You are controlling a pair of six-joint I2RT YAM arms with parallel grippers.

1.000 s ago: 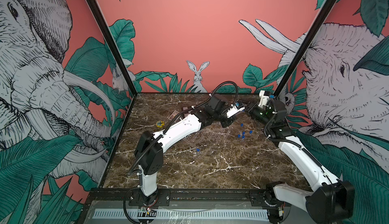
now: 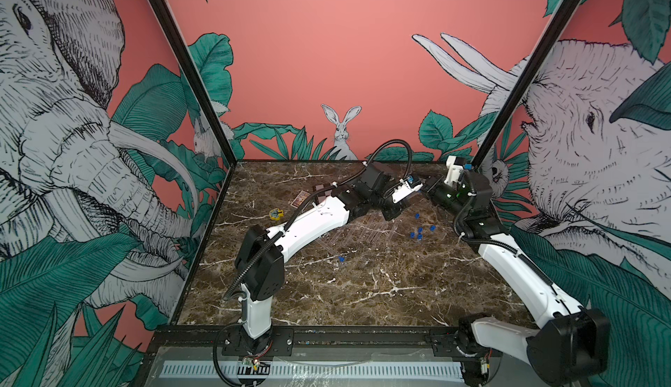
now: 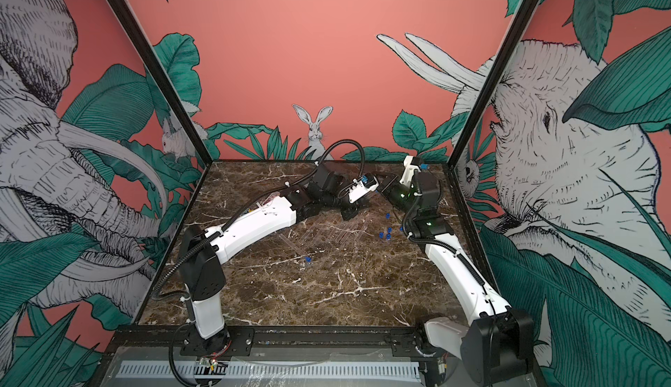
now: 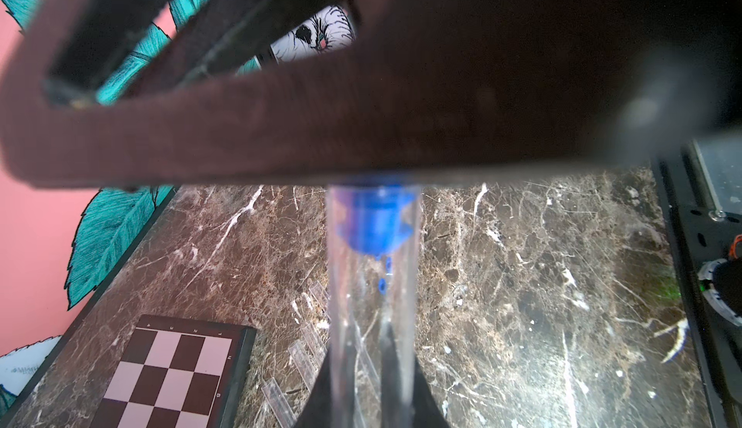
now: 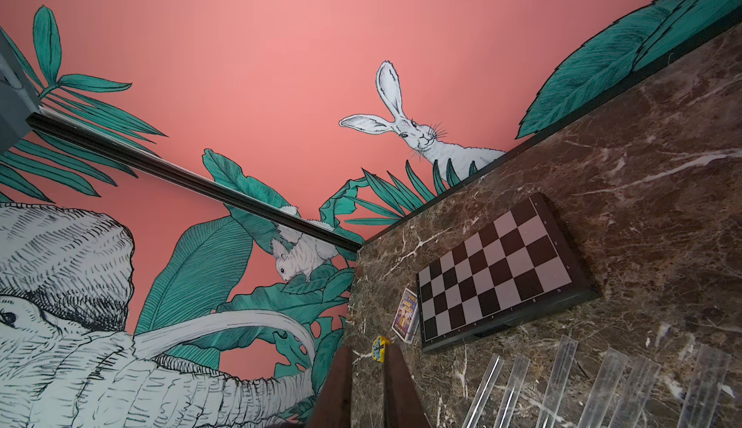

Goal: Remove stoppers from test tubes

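Observation:
My left gripper (image 2: 412,187) is shut on a clear test tube (image 4: 373,296) with a blue stopper (image 4: 375,219) inside its end, held above the table's back right. My right gripper (image 3: 390,185) faces it close by; in the right wrist view its two fingers stand a narrow gap apart, low in the frame, with no stopper clearly between them. Loose blue stoppers (image 2: 419,233) lie on the table below the grippers. Several clear tubes (image 5: 560,374) lie in a row on the marble.
A chessboard (image 5: 494,273), a card box (image 5: 405,316) and a small yellow object (image 2: 276,213) are at the back left. The front of the marble table (image 2: 377,296) is clear apart from small bits.
Both arms have moved only slightly; the left gripper sits a little higher and further right, still with the tube in it.

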